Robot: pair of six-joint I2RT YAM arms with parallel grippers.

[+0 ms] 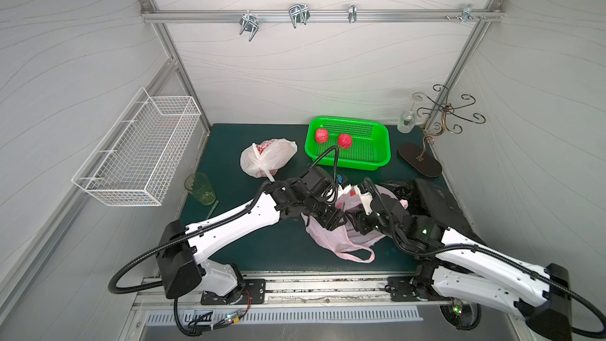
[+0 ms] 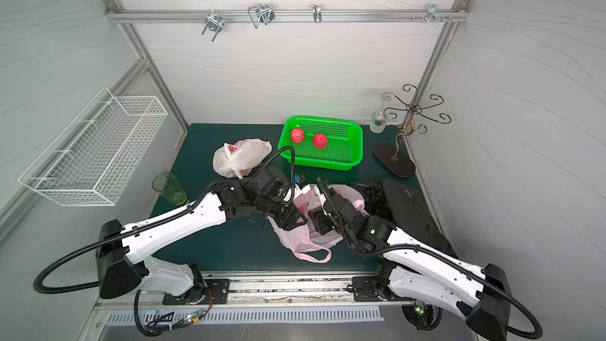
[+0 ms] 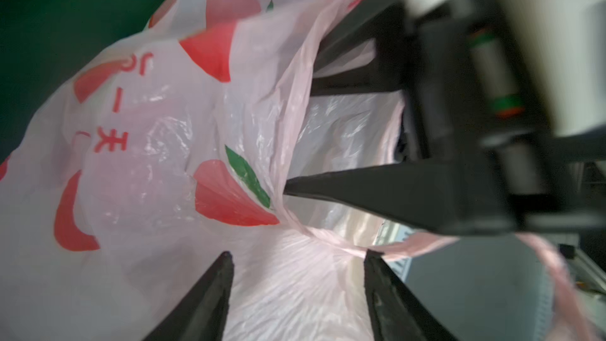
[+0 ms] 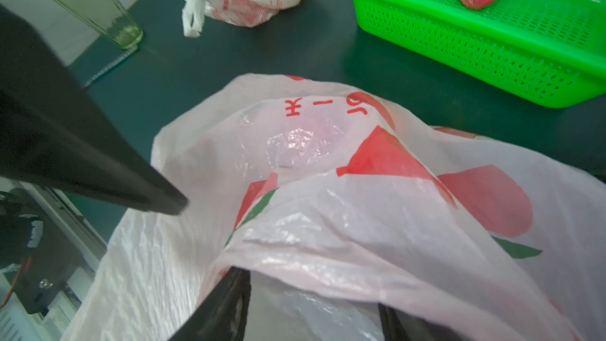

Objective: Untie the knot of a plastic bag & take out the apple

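A pink-printed plastic bag (image 1: 334,243) lies open at the front centre. My left gripper hovers over it, fingers apart, with bag film beneath them and the right gripper's black parts close beside it in the left wrist view. My right gripper is at the bag's mouth, fingers apart and partly hidden under a folded layer of film; whether it grips any is unclear. A knotted white bag (image 1: 268,156) with red showing through sits at the back left. No apple is visible inside the pink bag.
A green basket (image 1: 378,158) at the back holds two red apples (image 1: 321,135). A glass (image 1: 200,189) stands at left, a metal stand (image 1: 419,161) at right, beside black bags (image 1: 435,208). A wire basket (image 1: 126,151) hangs on the left wall.
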